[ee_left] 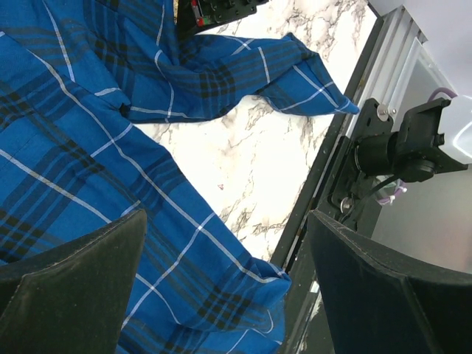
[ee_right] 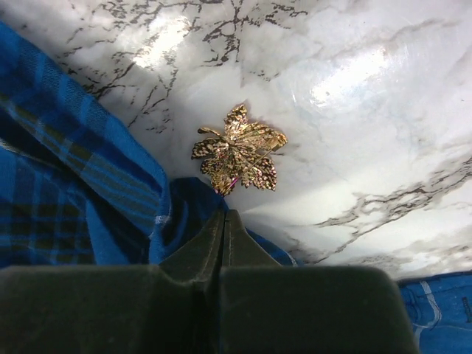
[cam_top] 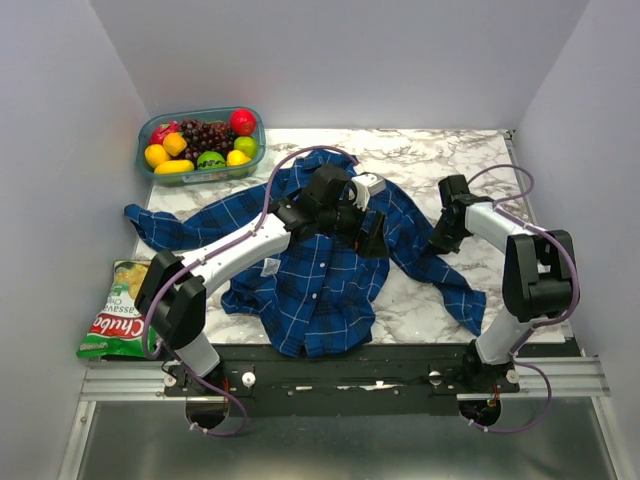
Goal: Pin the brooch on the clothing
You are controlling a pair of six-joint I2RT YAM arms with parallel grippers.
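Observation:
A gold leaf-shaped brooch [ee_right: 237, 151] lies on the marble table in the right wrist view, its lower edge against a fold of the blue plaid shirt [ee_right: 66, 177]. My right gripper is shut just short of the brooch, and the sleeve's fabric is pinched between its fingertips. From the top view that gripper [cam_top: 436, 247] hangs over the sleeve on the right and covers the brooch. My left gripper [cam_top: 372, 236] stands open above the spread shirt [cam_top: 335, 295]. Its fingers [ee_left: 81, 284] are wide apart in the left wrist view, only cloth and table visible beyond them.
A basket of fruit [cam_top: 190, 178] stands at the back left. To the left of the shirt lies a snack bag [cam_top: 117, 310]. Bare marble [cam_top: 480, 150] is free at the back right, and between the shirt body and the right sleeve.

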